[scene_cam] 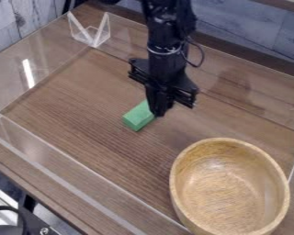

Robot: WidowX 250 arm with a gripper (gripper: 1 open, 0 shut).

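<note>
A black robot arm (pixel 168 50) reaches down from the top centre to my gripper (pixel 160 99), which is low over a green block (pixel 139 117) lying on the wooden table (pixel 63 128). The fingertips are at or just beside the block's upper right end. Whether the fingers are open or shut around anything is too unclear to tell.
A large empty tan bowl (pixel 230 188) fills the lower right. The left and middle of the table are clear except for the green block and a small transparent stand at the back left. Walls rise at the back, and a dark cable lies at the lower left corner.
</note>
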